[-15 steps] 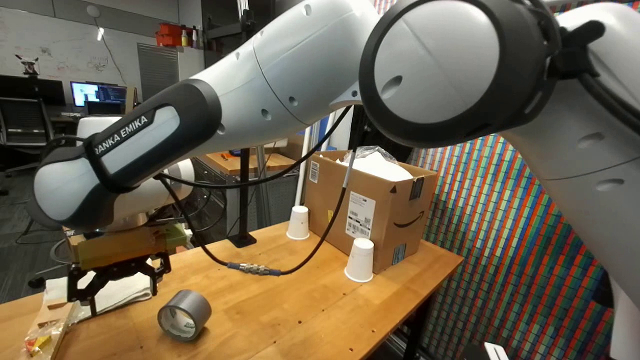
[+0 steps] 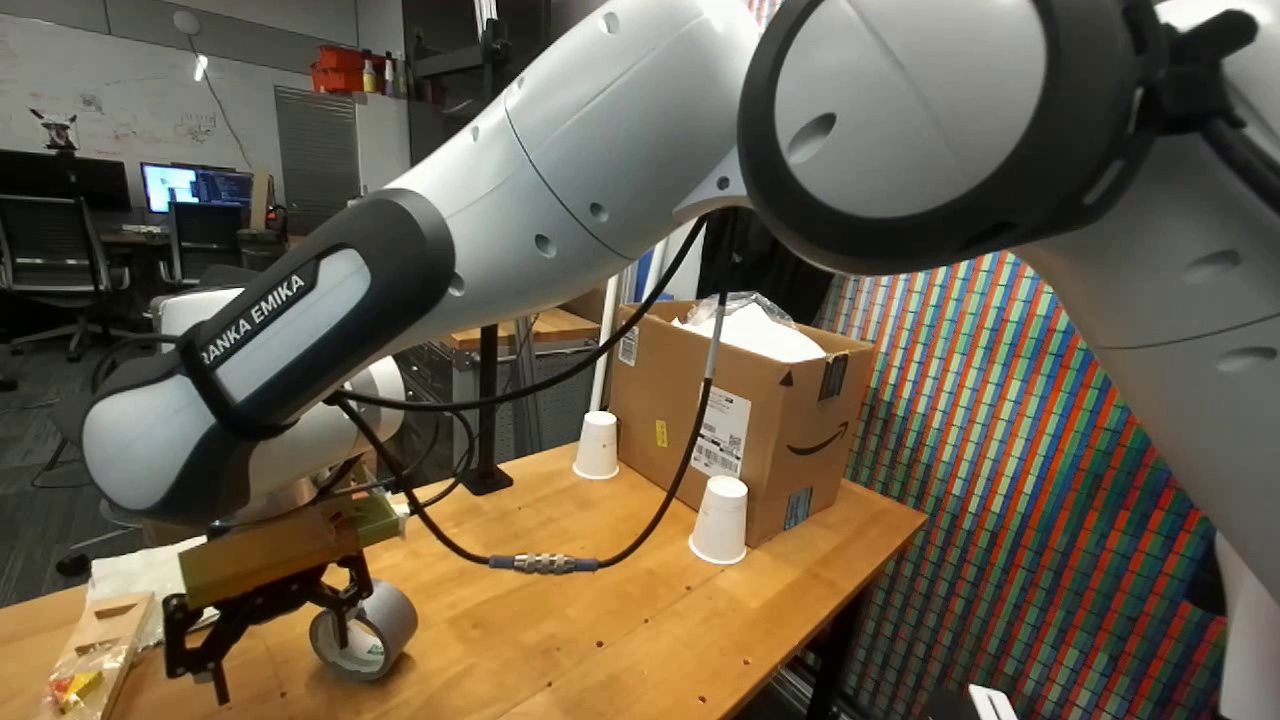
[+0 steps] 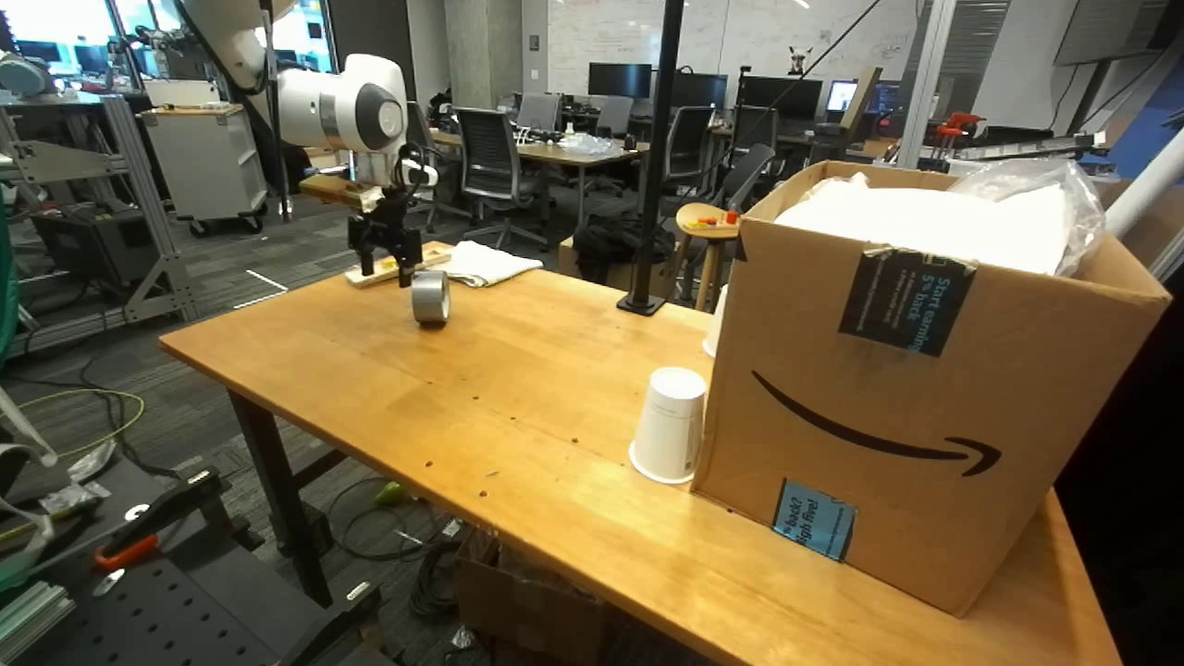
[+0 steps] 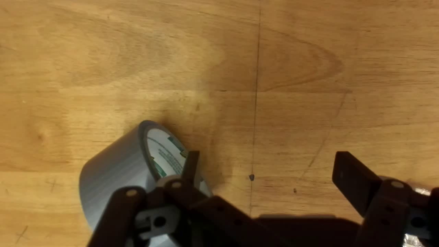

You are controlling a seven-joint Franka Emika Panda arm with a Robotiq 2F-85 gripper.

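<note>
A roll of silver duct tape (image 2: pixel 392 618) stands on its rolling edge on the wooden table, its open side turned toward my gripper (image 2: pixel 281 658). The gripper is open, its two fingers wide apart. In the wrist view, the left finger (image 4: pixel 191 166) overlaps the mouth of the tape roll (image 4: pixel 111 177), covering part of the hole; whether it touches the roll I cannot tell. The right finger (image 4: pixel 352 181) hangs over bare wood, and only table shows between the fingers. From the other side, the tape (image 3: pixel 429 300) appears just right of the gripper (image 3: pixel 385 272).
A wooden tray (image 2: pixel 102 648) with a small packet and a white cloth (image 2: pixel 132 576) lie near the gripper. Two upturned white cups (image 2: pixel 720 521) (image 2: pixel 596 445) stand beside a large cardboard box (image 2: pixel 744 420). Mid-table is clear.
My gripper has come lower and to the right in exterior view 1, one finger now in front of the tape's opening. The roll has shifted slightly left.
</note>
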